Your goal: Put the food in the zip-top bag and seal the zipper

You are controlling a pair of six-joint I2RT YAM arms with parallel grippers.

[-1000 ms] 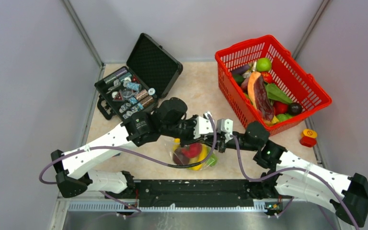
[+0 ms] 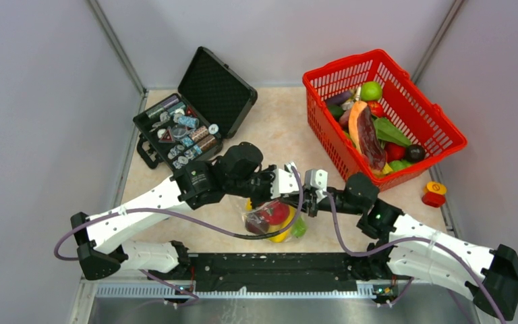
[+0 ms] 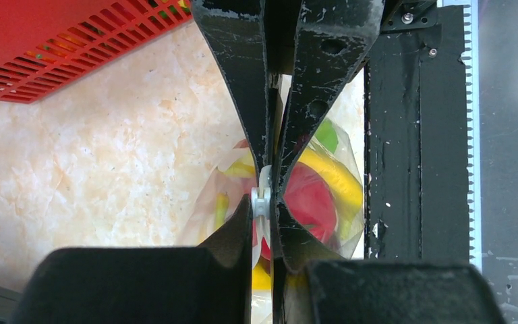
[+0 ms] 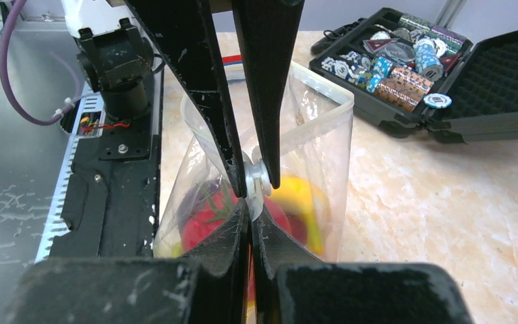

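The clear zip bag (image 4: 330, 155) holds a red tomato-like piece (image 2: 275, 213), yellow food (image 3: 337, 175) and other pieces, low at the front centre of the table. Both grippers meet over it at the white zipper slider (image 3: 262, 202). My left gripper is shut on the slider. My right gripper is shut; its tips are at the slider, and whether anything is between them is hidden. In the right wrist view the bag's mouth shows as a wide loop behind the fingers.
A red basket (image 2: 445, 128) of food stands at back right, an open black case of chips (image 2: 216, 94) at back left. A small red-and-yellow object (image 2: 434, 196) lies right of the basket. The table's front edge is just below the bag.
My left arm's wrist has shifted very slightly toward the front of the table. The bag and right arm look almost unchanged.
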